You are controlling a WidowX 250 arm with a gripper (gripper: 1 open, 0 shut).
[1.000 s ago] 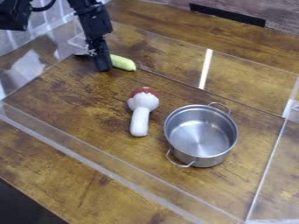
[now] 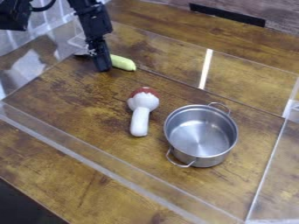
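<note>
At the upper left of the camera view my black gripper (image 2: 100, 61) is lowered to the wooden table, beside a pale yellow-green elongated object (image 2: 122, 64) that lies just right of its fingertips. The gripper looks shut, with nothing visible between its fingers. A white mushroom-like object with a red patch (image 2: 140, 118) lies in the middle, and a steel pot (image 2: 201, 136) with two handles stands to its lower right.
A white tape strip (image 2: 205, 68) runs on the table at upper right. Clear plastic sheets or panels border the work area at left and right. The lower left of the table (image 2: 82, 175) is bare.
</note>
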